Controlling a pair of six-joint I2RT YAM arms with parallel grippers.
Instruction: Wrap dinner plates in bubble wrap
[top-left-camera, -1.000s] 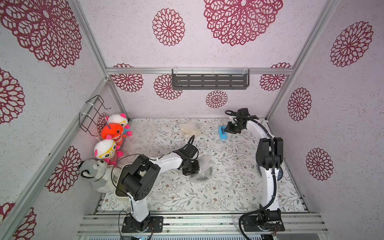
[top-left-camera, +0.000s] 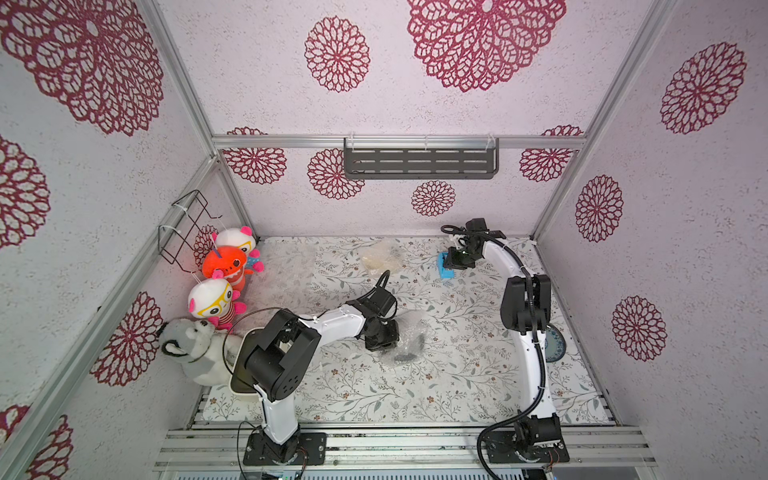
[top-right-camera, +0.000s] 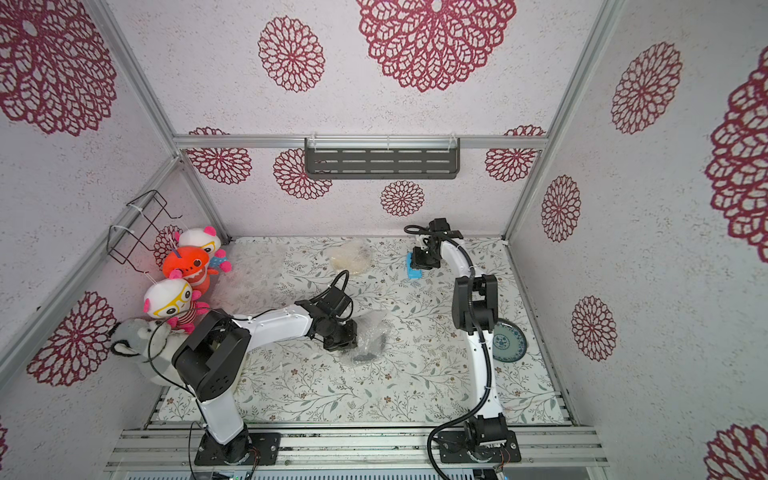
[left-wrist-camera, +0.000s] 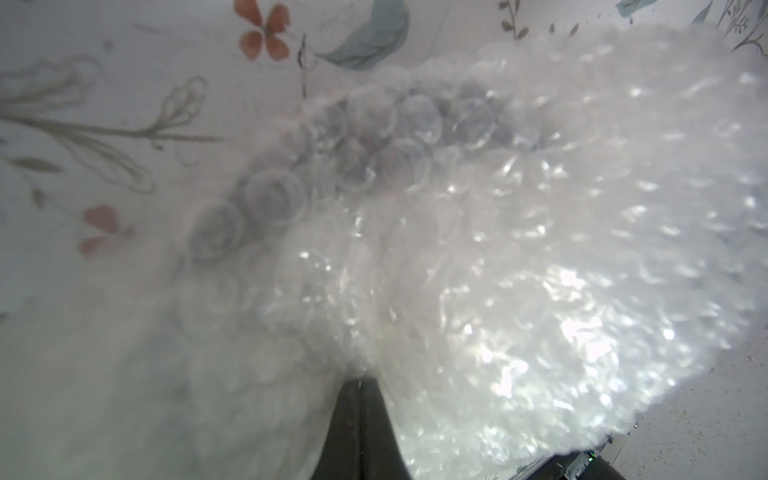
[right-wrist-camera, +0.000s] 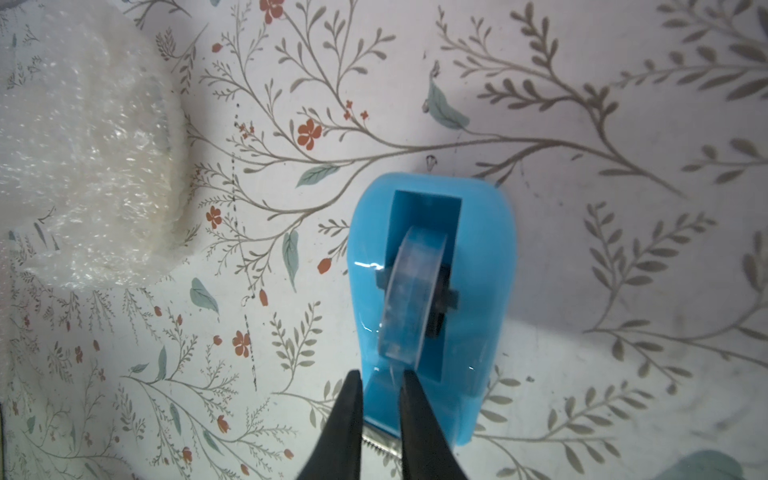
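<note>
A bubble-wrapped bundle (top-left-camera: 413, 340) lies mid-table; through the wrap in the left wrist view a dark curved plate edge (left-wrist-camera: 336, 132) shows. My left gripper is shut with its tips against this bubble wrap; whether a fold is pinched between them is not clear. At the back, the blue tape dispenser (right-wrist-camera: 484, 240) with a clear roll stands on the table. Over its cutter end is my right gripper, shut with only a narrow gap showing and no tape visible between the tips. A teal-rimmed plate (top-right-camera: 509, 340) lies at right, partly behind the right arm.
Another bubble-wrap bundle (top-left-camera: 381, 257) lies at the back, left of the dispenser. Faint clear sheeting (top-left-camera: 284, 268) covers the back left. Plush toys (top-left-camera: 214, 297) and a bin (top-left-camera: 242, 385) line the left side. The front middle is clear.
My right arm has swung left, bringing its gripper from the dispenser's right side to over it. The left arm, the bundle and the dispenser look unmoved.
</note>
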